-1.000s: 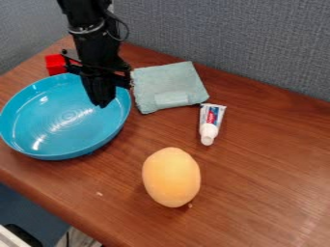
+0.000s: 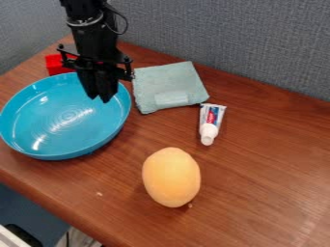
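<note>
My black gripper (image 2: 98, 89) hangs over the back right part of a blue round plate (image 2: 58, 121), its fingers pointing down; whether they are open or shut is hard to tell. To the right of it lies a folded pale green cloth (image 2: 168, 85), and further right a white toothpaste tube (image 2: 210, 123) with its cap toward the front. A yellow-orange oval object (image 2: 171, 176) sits on the wooden table at the front centre. A red object (image 2: 54, 64) is partly hidden behind the arm at the back left.
The far right of the wooden table (image 2: 271, 174) is clear. A grey padded wall (image 2: 245, 48) runs along the back. The table's left front edge drops to a dark floor.
The gripper has shifted very slightly, a little up and to the left, over the plate. The other objects are unmoved.
</note>
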